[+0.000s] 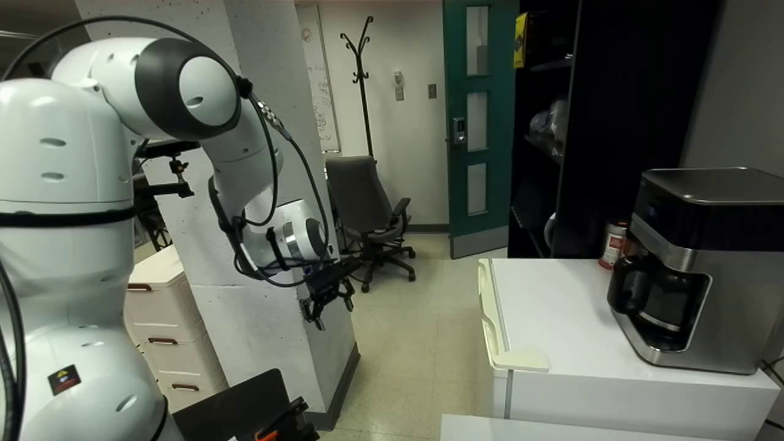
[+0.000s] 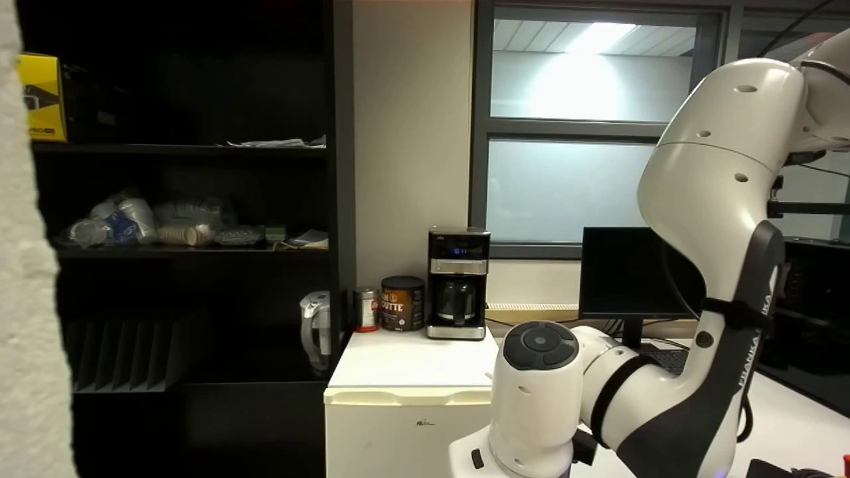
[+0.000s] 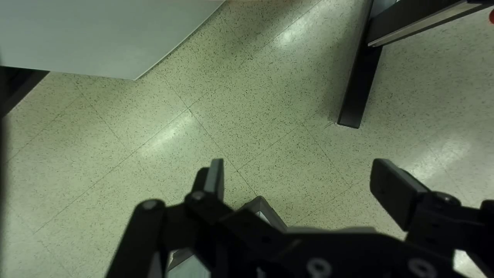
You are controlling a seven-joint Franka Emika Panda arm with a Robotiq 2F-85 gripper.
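My gripper (image 1: 334, 313) hangs over the floor in front of the pale pillar, to the left of the white fridge (image 1: 558, 316). It is open: in the wrist view the two fingers of the gripper stand wide apart, with only bare floor showing beyond the gap. On the fridge top sits a black and steel coffee maker (image 1: 724, 286), its glass carafe (image 1: 658, 297) inside. A good stretch of air separates the gripper from the fridge. I cannot make out the gripper in exterior view 2.
At the back of the fridge top stand a red and silver can (image 2: 366, 309) and a brown canister (image 2: 403, 303). A dark shelf (image 2: 191, 255) rises to their left. An office chair (image 1: 367, 198) is beyond my arm. Much of the fridge top is clear.
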